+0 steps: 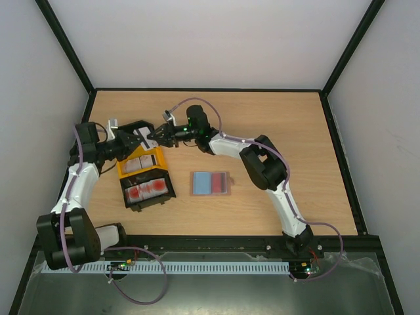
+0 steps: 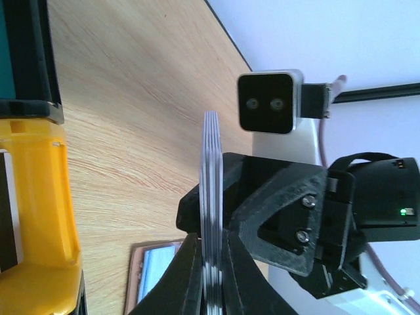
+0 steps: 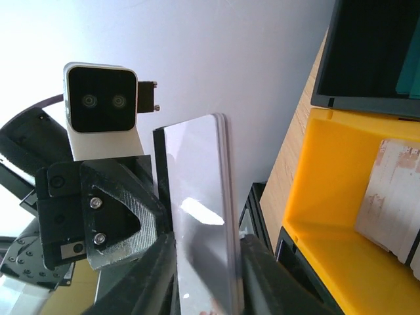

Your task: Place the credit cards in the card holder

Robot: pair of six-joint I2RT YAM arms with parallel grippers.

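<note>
A pale card stack [image 1: 146, 136], thin layers seen edge-on in the left wrist view [image 2: 211, 177], is held up above the bins at the left. My left gripper is shut on its near end. Opposite it in the top view, my right gripper [image 1: 156, 136] reaches the stack's other end. The right wrist view shows its blurred, parted fingers [image 3: 259, 279] on both sides of the stack [image 3: 197, 197]; contact cannot be told. Flat on the table lies a clear, brown-edged card holder [image 1: 229, 184] with a blue and a red panel.
A yellow bin [image 1: 159, 156] with pale packs stands between a black bin [image 1: 141, 123] behind and another black bin [image 1: 172, 191] in front holding red-and-white packs. The table [image 1: 289, 144] is bare to the right.
</note>
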